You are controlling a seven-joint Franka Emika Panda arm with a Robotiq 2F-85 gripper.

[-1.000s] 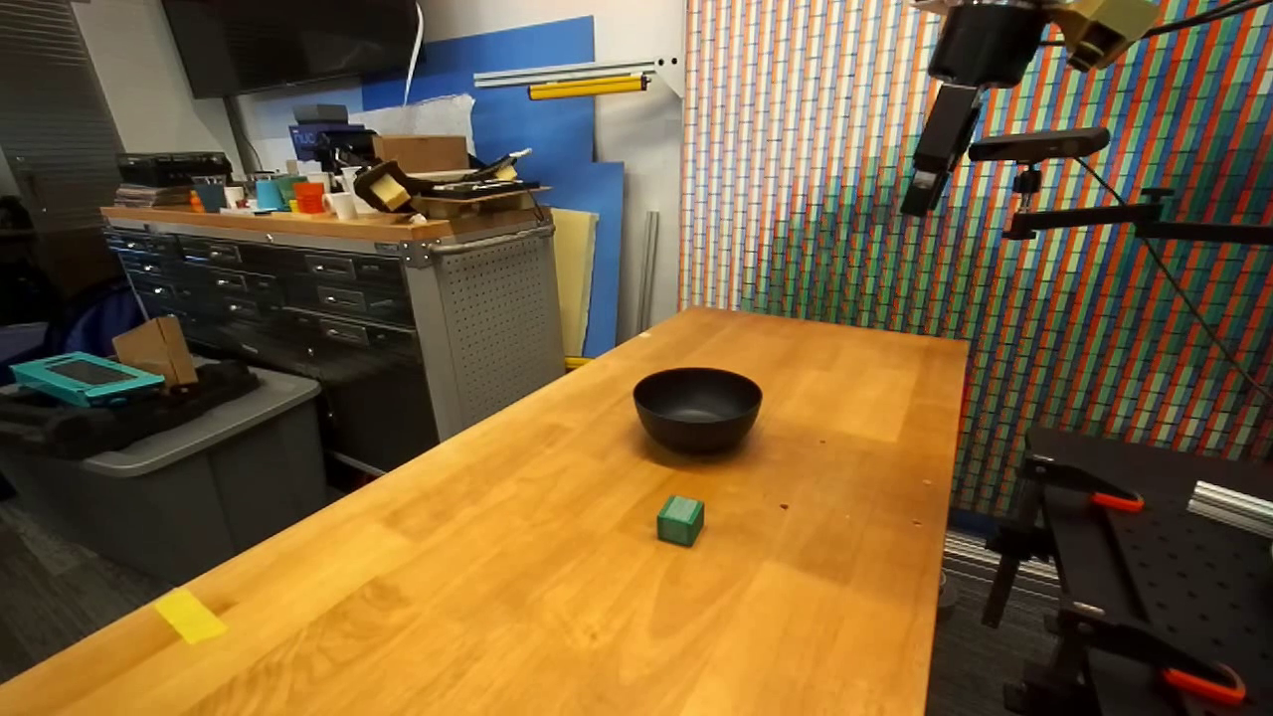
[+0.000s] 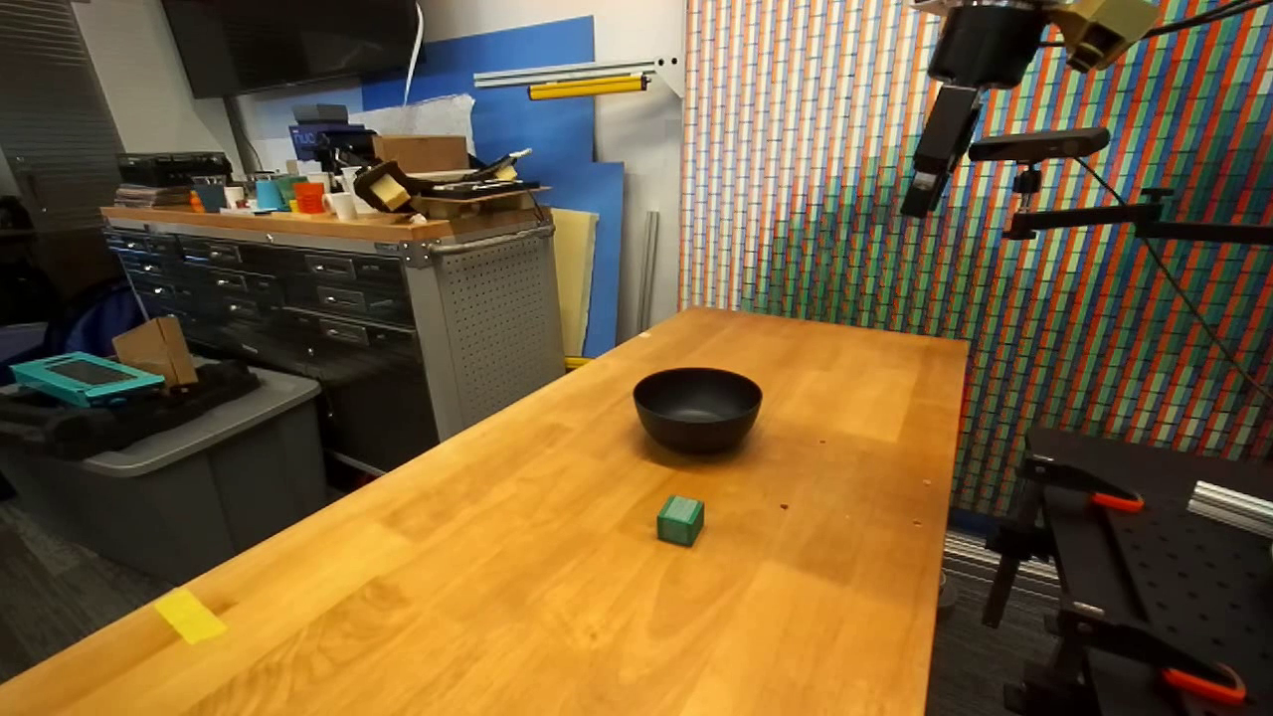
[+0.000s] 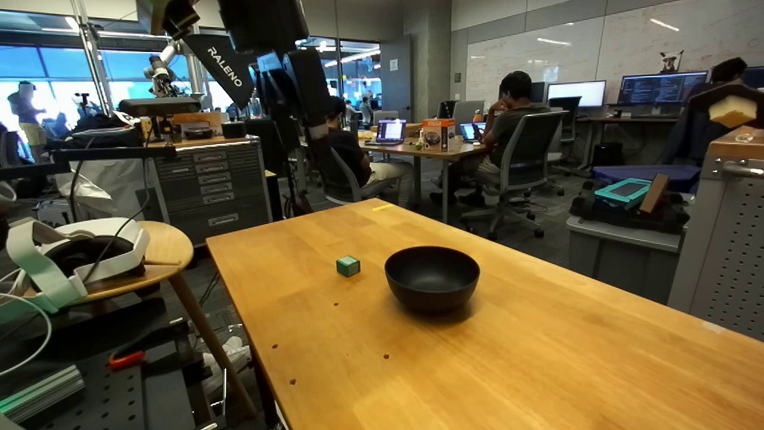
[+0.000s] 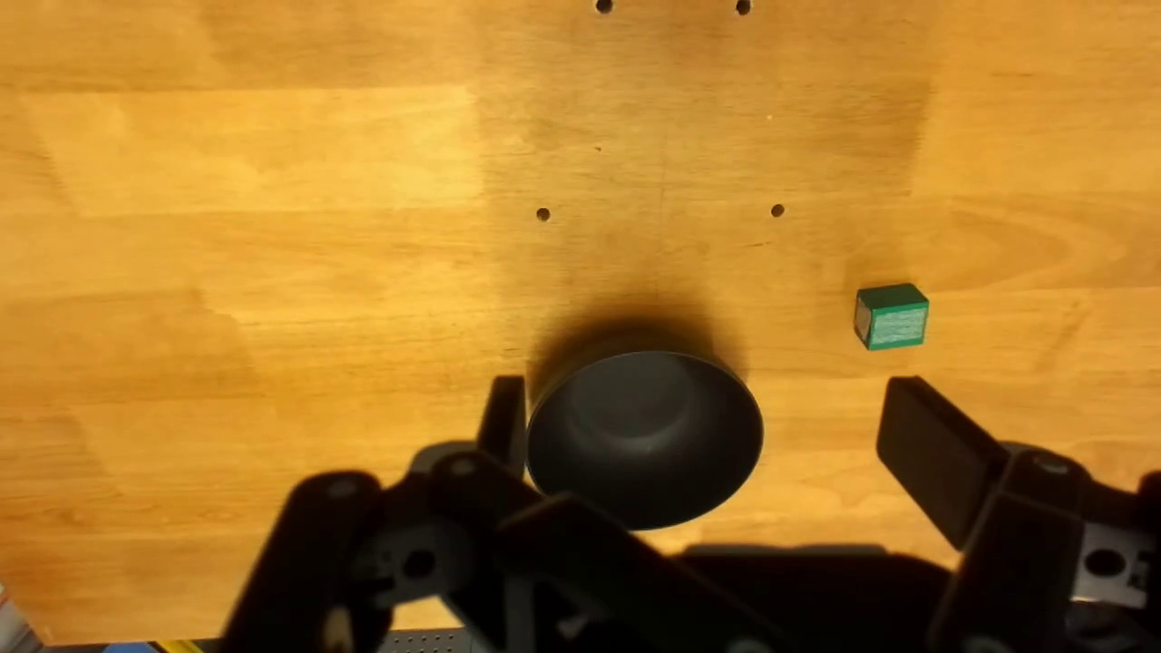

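A small green box [image 2: 680,521] with a pale label rests on the wooden table, apart from a round black bowl [image 2: 698,410]. The bowl [image 3: 433,278] stands upright, and no object shows inside it in the wrist view. High above the table hangs my gripper [image 2: 919,203], well clear of both things. From the wrist, the gripper is open, its fingers [image 4: 938,457] wide apart with only air between them. The bowl [image 4: 648,435] lies far below that gap, and the green box [image 4: 892,316] appears above the right finger.
Bare wood surrounds the bowl and box on the table [image 3: 573,351]. A strip of yellow tape [image 2: 190,615] sticks near one edge. A camera on an arm [image 2: 1039,144] stands beside the table, above a black side table [image 2: 1193,561] with clamps.
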